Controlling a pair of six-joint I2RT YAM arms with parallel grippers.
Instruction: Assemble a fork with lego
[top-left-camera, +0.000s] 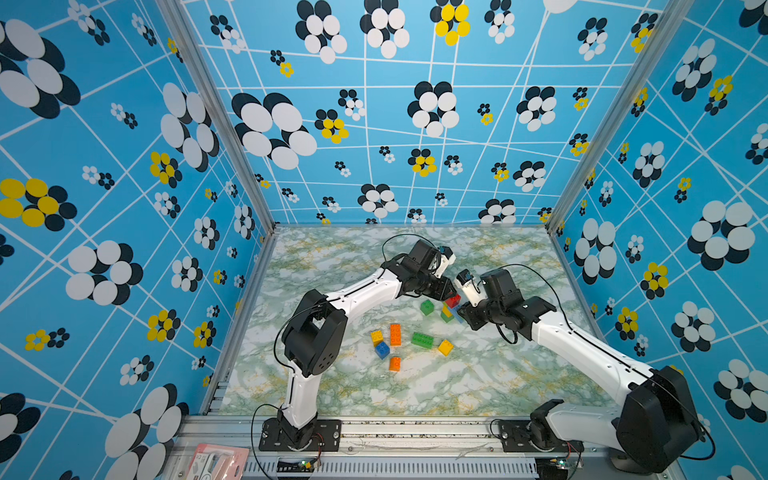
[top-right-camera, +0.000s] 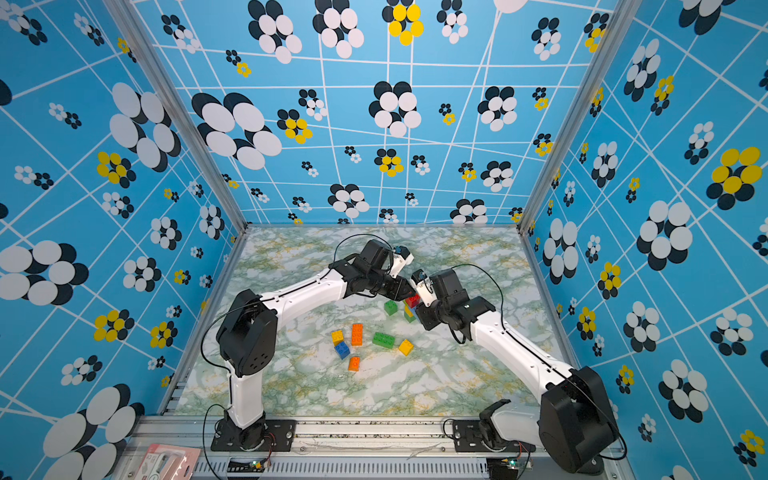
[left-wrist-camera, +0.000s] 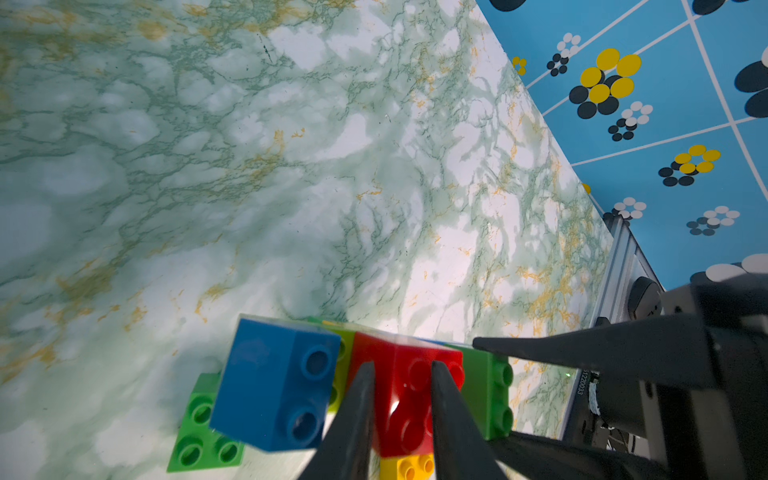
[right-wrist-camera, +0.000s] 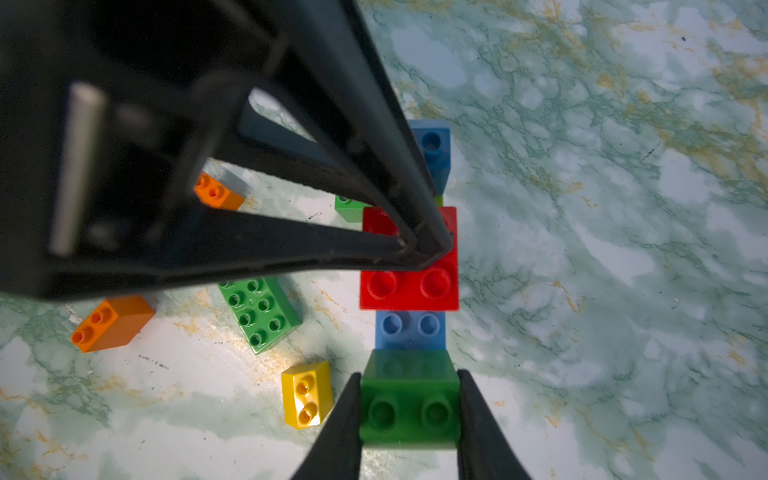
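A row of joined-looking bricks spans my two grippers. My left gripper is shut on the red brick (left-wrist-camera: 406, 380) in the middle of the row. At one end a blue brick (left-wrist-camera: 276, 384) sticks out, with a strip of yellow-green (left-wrist-camera: 342, 364) between it and the red one. My right gripper is shut on the green brick (right-wrist-camera: 409, 400) at the other end. Between green and red lies a light blue brick (right-wrist-camera: 410, 326). Whether every joint is fully pressed together, I cannot tell.
Loose on the marble table are a green brick (right-wrist-camera: 261, 312), a yellow brick (right-wrist-camera: 307, 393), an orange brick (right-wrist-camera: 112, 322) and a blue brick (top-left-camera: 382, 349). Another green brick (left-wrist-camera: 204, 428) lies close below the row. Towards the back, the table is clear.
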